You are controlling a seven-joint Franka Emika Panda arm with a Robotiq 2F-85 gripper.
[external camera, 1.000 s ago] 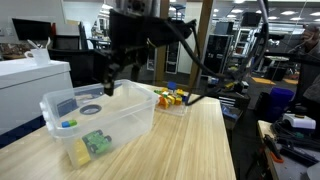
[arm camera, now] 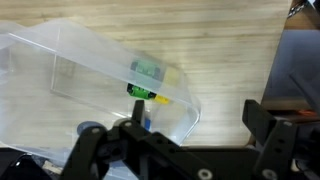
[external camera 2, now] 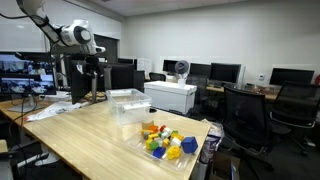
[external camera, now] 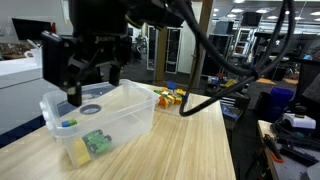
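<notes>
My gripper is open, its two dark fingers [arm camera: 252, 112] wide apart with nothing between them. The wrist view looks down on a clear plastic bin [arm camera: 60, 45]. Green [arm camera: 147, 68] and yellow [arm camera: 166, 98] pieces show by its corner, partly through the wall. In exterior view 1 the gripper [external camera: 93, 84] appears in front of or over the bin [external camera: 120, 132]; its height above it is hard to judge. Through the bin's near end show the green piece [external camera: 97, 141] and a yellow one [external camera: 80, 152]. A small blue-green piece [external camera: 69, 123] lies nearer the rim.
A clear tray with several coloured blocks [external camera 2: 170, 138] stands at the table's other end. Between tray and bin the wooden table [external camera 2: 85, 130] is largely bare. A white cabinet [external camera 2: 170, 95] and black office chairs [external camera 2: 240, 120] stand beyond the table.
Over the last second the gripper came down and to the left, now looming larger near the bin. Bin, pieces and tray have not moved.
</notes>
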